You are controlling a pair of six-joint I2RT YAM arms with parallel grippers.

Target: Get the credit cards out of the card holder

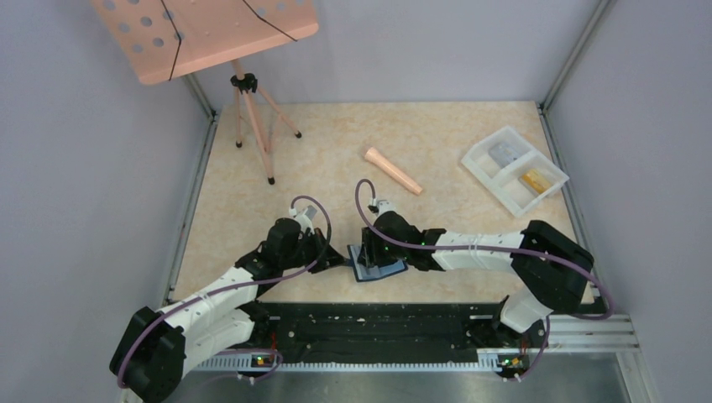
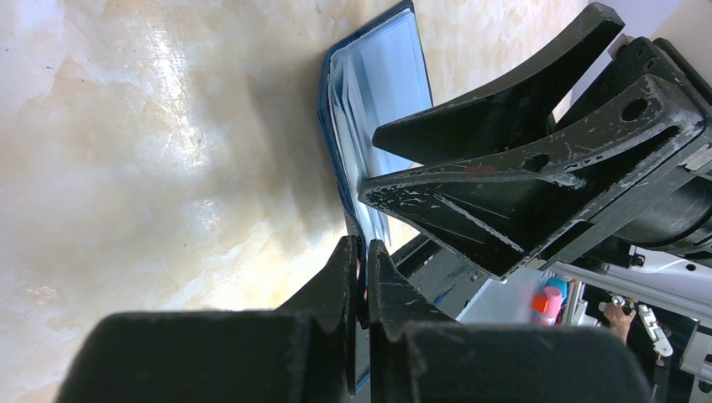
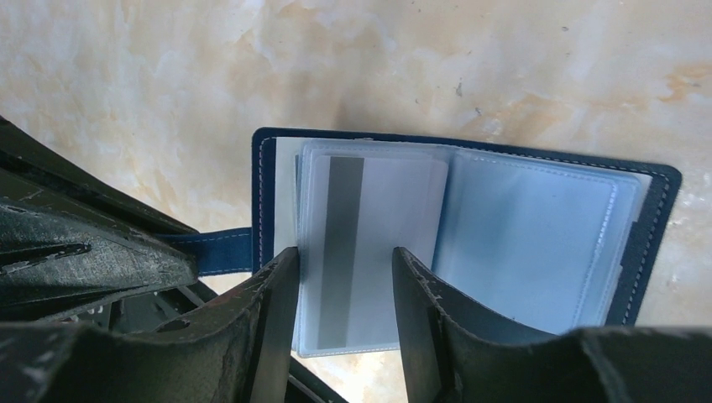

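Note:
The blue card holder (image 3: 641,243) lies open on the table, with pale translucent card sleeves (image 3: 378,243) on it. My left gripper is shut on the holder's dark strap at its left end. My right gripper is over the sleeves, part open, its two fingertips either side of a sleeve with a grey stripe. One fingertip touches the sleeve's left edge; whether it grips cannot be told. In the left wrist view the right gripper's fingers press close to the holder.
A peach cylinder (image 1: 393,170) lies behind the holder. A white two-compartment tray (image 1: 487,173) sits at the back right, and a tripod stand (image 1: 264,143) at the back left. The middle table is otherwise clear.

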